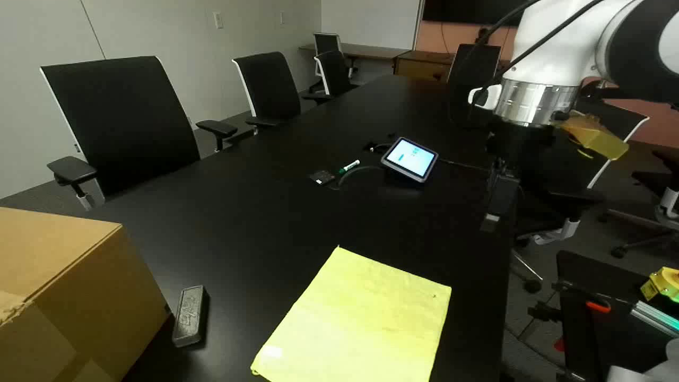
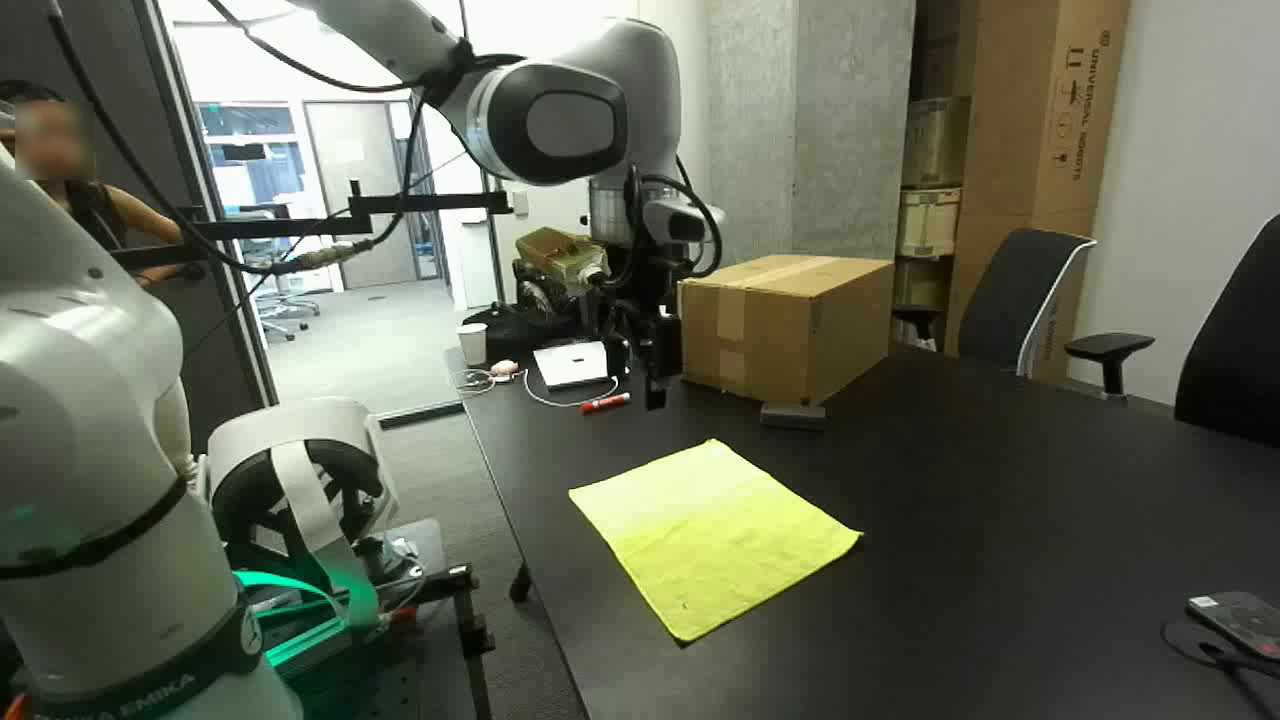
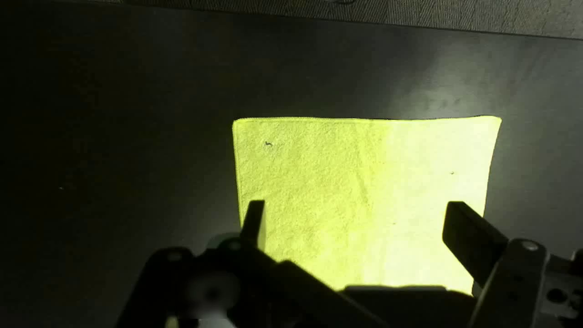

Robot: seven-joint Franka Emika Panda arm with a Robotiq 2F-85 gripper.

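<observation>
A yellow cloth (image 1: 363,318) lies flat and spread out on the black table, its whole outline showing in exterior view 2 (image 2: 720,540). In the wrist view the same cloth (image 3: 350,186) fills the middle, with its far edge straight and its near part hidden behind the gripper. My gripper is open, its two fingers wide apart with nothing between them. It hangs above the table, clear of the cloth; in exterior view 1 the gripper (image 1: 493,219) appears near the table's right edge.
A cardboard box (image 1: 83,299) and a dark eraser (image 1: 189,315) stand beyond the cloth from my base. Elsewhere on the table are a tablet (image 1: 410,159), a green marker (image 1: 349,166), a red marker (image 2: 605,403) and a white cup (image 2: 473,344). Bare table surrounds the cloth.
</observation>
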